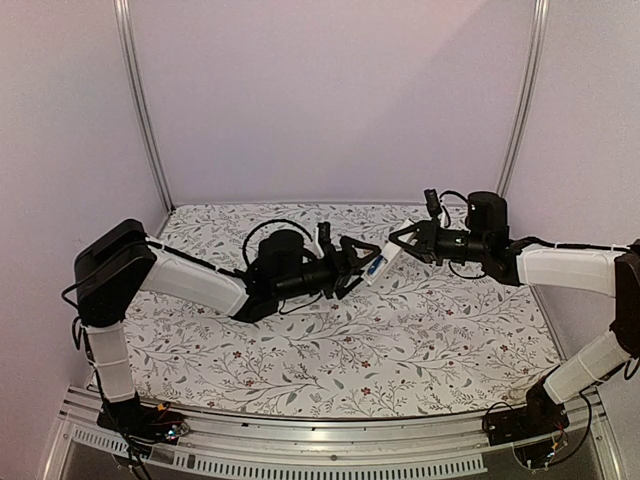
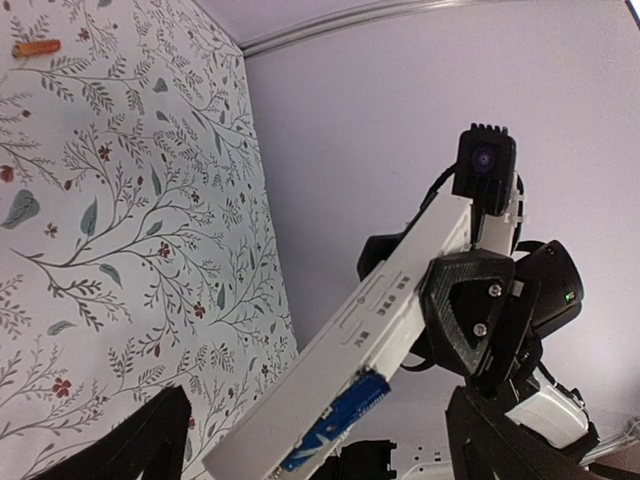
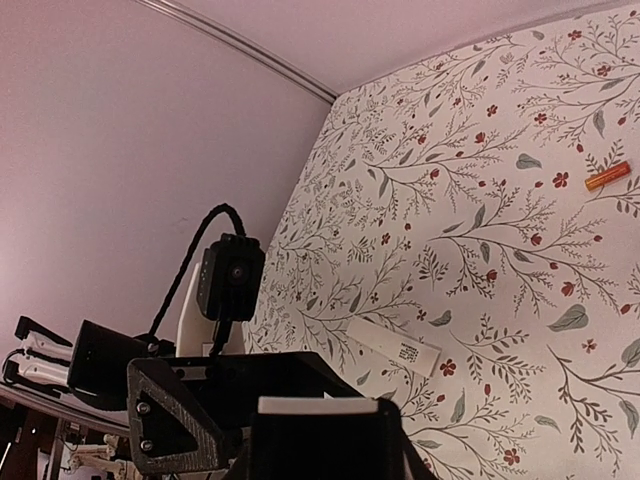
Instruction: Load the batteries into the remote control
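Note:
My right gripper (image 1: 410, 240) is shut on the white remote (image 1: 390, 257), which hangs tilted above the table with a blue battery (image 2: 335, 415) lying in its open compartment. My left gripper (image 1: 355, 270) is part open around the remote's lower end; in the left wrist view its two black fingers flank that end, apparently not closed on it. An orange battery lies on the table, also seen in the right wrist view (image 3: 607, 175).
The flower-patterned table (image 1: 230, 370) is mostly bare. A white flat piece (image 3: 390, 345) with a printed code lies on it in the right wrist view. Pale walls enclose the back and sides.

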